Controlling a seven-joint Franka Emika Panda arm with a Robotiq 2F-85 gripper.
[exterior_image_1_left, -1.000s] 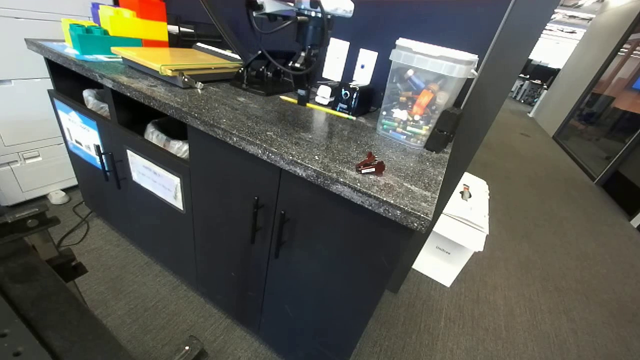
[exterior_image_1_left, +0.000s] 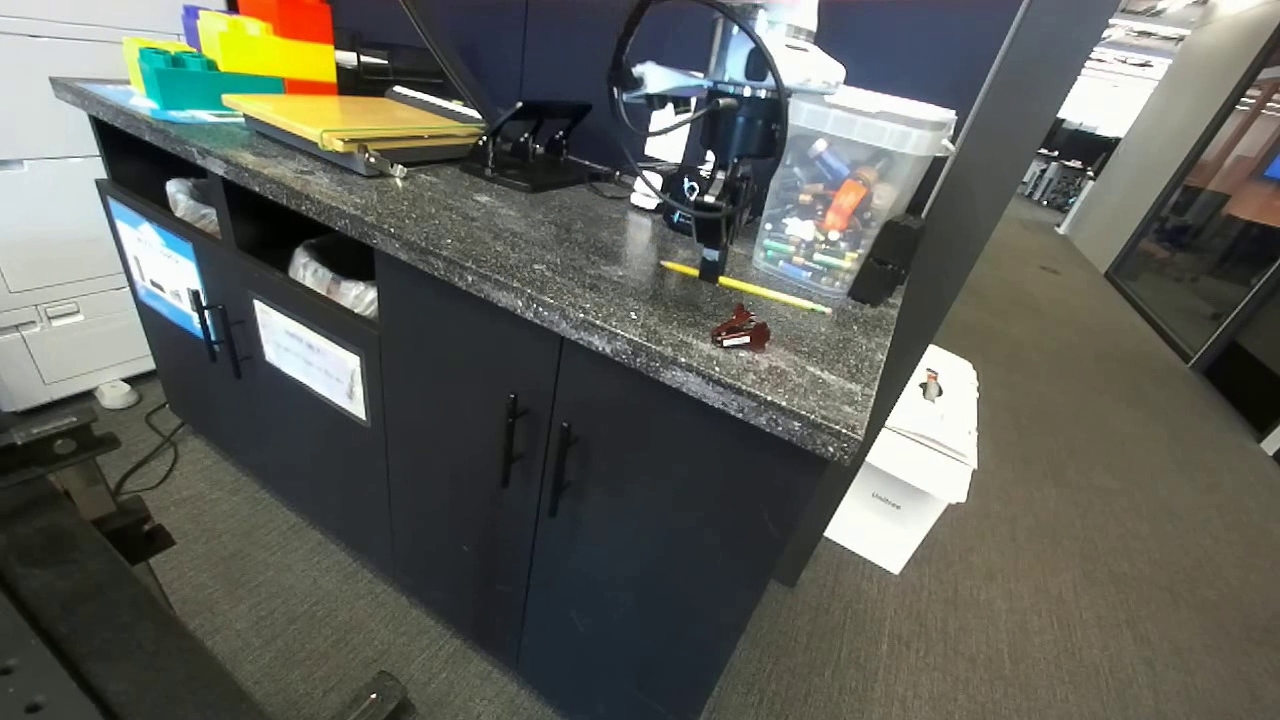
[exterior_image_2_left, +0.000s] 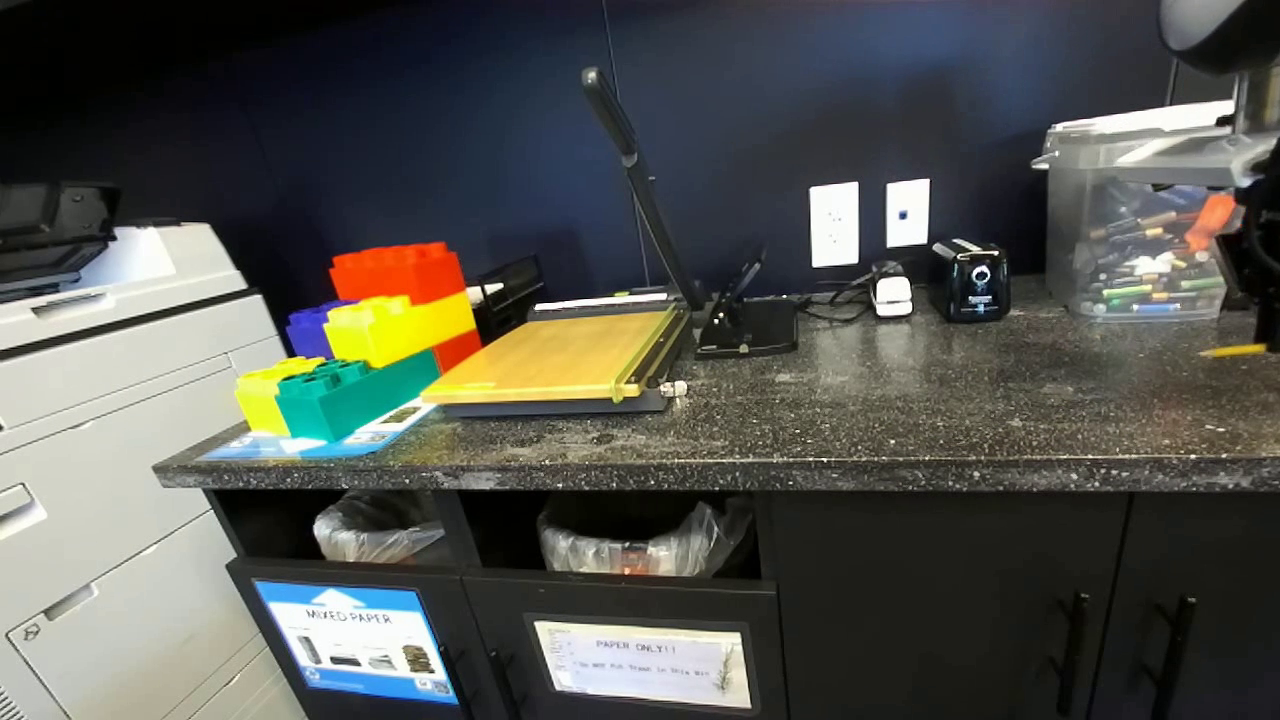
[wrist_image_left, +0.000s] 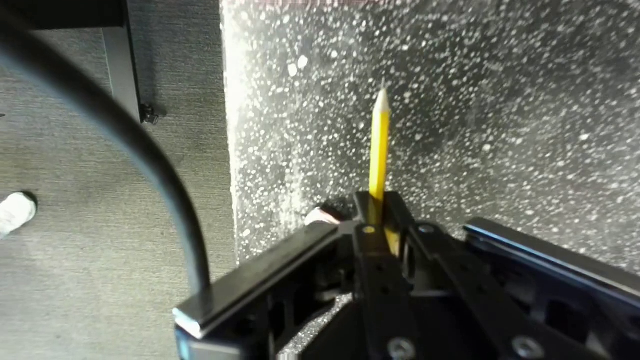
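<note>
A yellow pencil (wrist_image_left: 379, 144) is pinched between the fingertips of my gripper, its sharpened tip pointing away from the fingers in the wrist view. In exterior view 1 the same pencil (exterior_image_1_left: 768, 292) reaches out to both sides of my gripper (exterior_image_1_left: 713, 266), close over the counter; whether it touches the surface I cannot tell. Exterior view 2 catches only the pencil's end (exterior_image_2_left: 1233, 350) at the right edge. A dark red staple remover (exterior_image_1_left: 740, 329) lies on the counter nearer the front edge than the pencil.
Behind the gripper stands a clear bin (exterior_image_1_left: 854, 180) of markers. A black pencil sharpener (exterior_image_2_left: 973, 282) and a white plug-like device (exterior_image_2_left: 891, 290) sit by the wall. Further left are a paper cutter (exterior_image_2_left: 558, 354) and large toy bricks (exterior_image_2_left: 402, 276). The counter's middle (exterior_image_2_left: 888, 396) is clear.
Holding the pencil, my gripper has moved right and toward the counter's front edge, from before the sharpener to before the marker bin. The staple remover has not moved.
</note>
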